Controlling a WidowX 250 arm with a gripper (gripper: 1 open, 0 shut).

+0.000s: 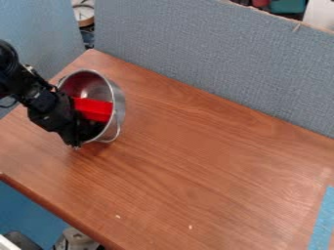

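Observation:
A metal pot (108, 90) lies tilted at the left part of the wooden table, its opening facing left, with a red object (94, 109) inside. My black gripper (78, 137) reaches in from the left edge, low against the pot's lower left side. Its fingers are dark and partly hidden, so I cannot tell whether they are shut on the pot.
The wooden table (209, 176) is clear across its middle and right. Grey padded walls (216, 54) border it at the back and left. A blue strip (321, 215) lies at the right edge.

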